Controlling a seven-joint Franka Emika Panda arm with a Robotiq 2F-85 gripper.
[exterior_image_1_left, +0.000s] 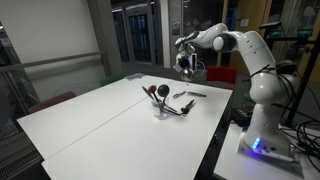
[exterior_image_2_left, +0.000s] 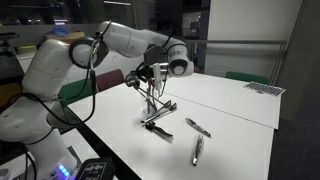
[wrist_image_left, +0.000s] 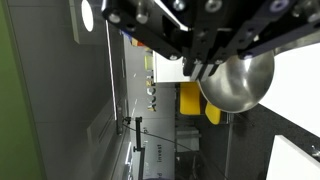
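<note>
My gripper is shut at the top of the wrist view. A shiny metal bowl-shaped piece shows right beside its fingertips; whether it is between them I cannot tell. In the first exterior view the gripper is over the far part of the white table, beyond a holder with several dark utensils standing in it. The second exterior view has the gripper partly hidden among the arm and the utensils.
Several loose utensils lie on the table, among them a metal one and a dark one. A red chair stands past the table's far end. Much of the near tabletop is clear.
</note>
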